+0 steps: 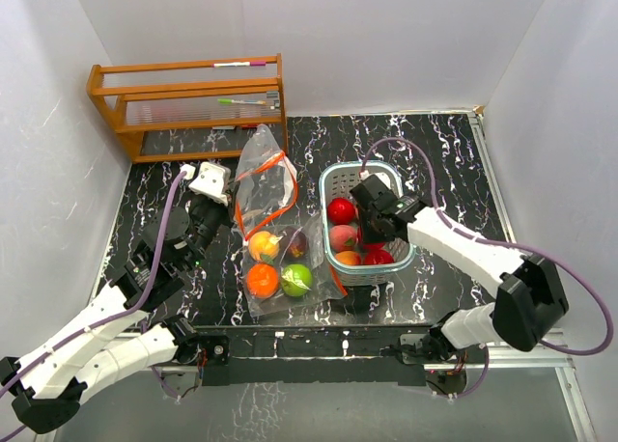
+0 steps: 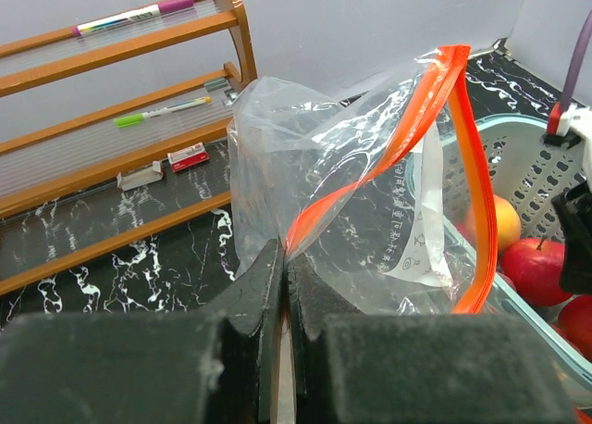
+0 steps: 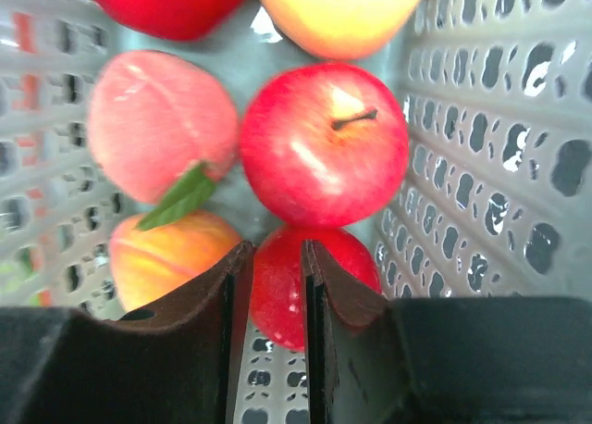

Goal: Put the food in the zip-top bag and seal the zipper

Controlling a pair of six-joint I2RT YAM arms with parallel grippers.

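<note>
A clear zip top bag (image 1: 263, 157) with an orange zipper stands with its mouth spread. Its lower part lies on the table and holds an orange (image 1: 262, 280), a green fruit (image 1: 295, 280), a yellow-orange fruit (image 1: 264, 245) and a dark fruit. My left gripper is shut on the bag's edge beside the zipper. My right gripper is down in the basket (image 1: 386, 276), fingers a narrow gap apart. A red fruit (image 3: 277, 294) shows in that gap; I cannot tell whether it is gripped. A red apple (image 3: 324, 146) lies beside it.
Also in the basket are a peach (image 3: 162, 123), an orange fruit with a leaf (image 3: 171, 253) and a yellow fruit (image 3: 342, 12). A wooden rack (image 1: 183, 99) with pens stands at the back left. Table right of the basket is clear.
</note>
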